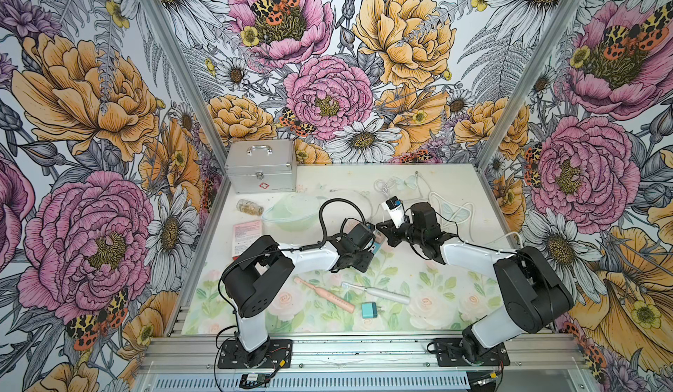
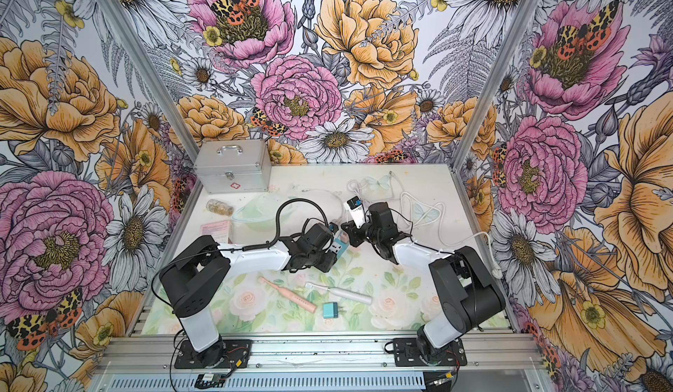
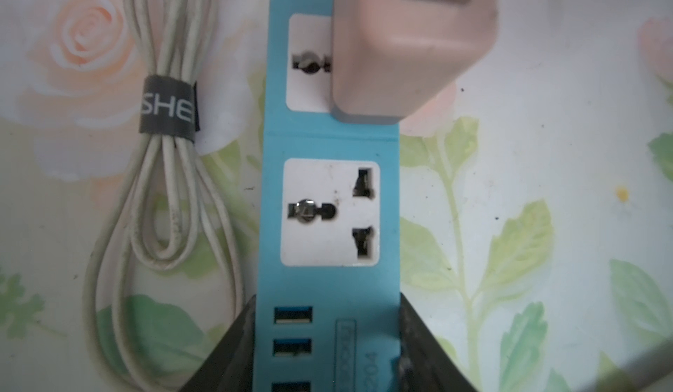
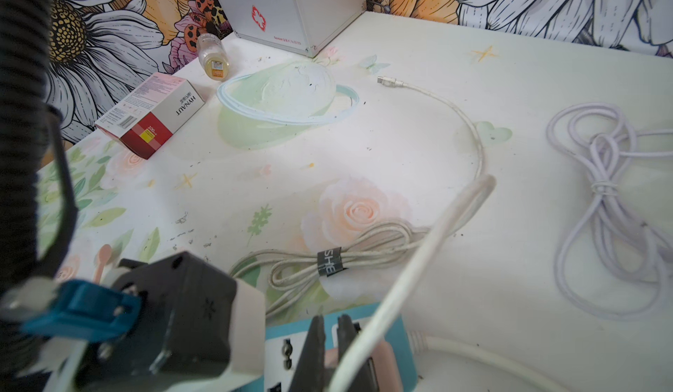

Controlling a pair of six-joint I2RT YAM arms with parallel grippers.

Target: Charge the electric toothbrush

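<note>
In the left wrist view a teal power strip (image 3: 329,283) runs vertically, a pink charger (image 3: 399,62) sitting at its upper socket and a bundled white cable (image 3: 168,107) beside it. My left gripper is open around the strip's lower section, one finger along each side. In the right wrist view my right gripper is shut at the pink charger, with a white cable passing close in front; whether the cable is held is unclear. A pink toothbrush (image 1: 326,295), a white toothbrush (image 1: 378,294) and a teal adapter (image 1: 369,309) lie at the front.
A metal case (image 1: 259,174), a bottle (image 1: 250,207) and a medicine box (image 4: 150,115) stand or lie along the left and back left. Lilac coiled cable (image 4: 606,252) lies to the right in the right wrist view. Both arms crowd the table's middle.
</note>
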